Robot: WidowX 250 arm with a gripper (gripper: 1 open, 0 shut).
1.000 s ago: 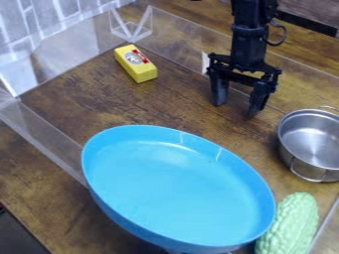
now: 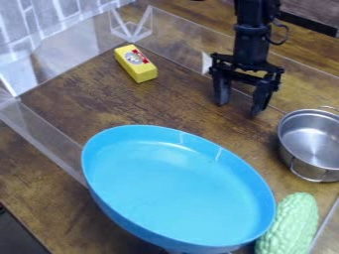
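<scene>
My black gripper (image 2: 244,85) is at the upper middle of the camera view, low over the wooden surface behind the steel pot. It is open, and nothing is between its fingers. A yellow box (image 2: 137,63) with a red and white label lies to its left. A steel pot (image 2: 307,149) sits at the right, and a large blue tray (image 2: 176,184) fills the lower middle.
A green corn-like object (image 2: 286,226) lies at the bottom right. Clear plastic edging borders the work surface. The wood (image 2: 99,99) left of centre is bare.
</scene>
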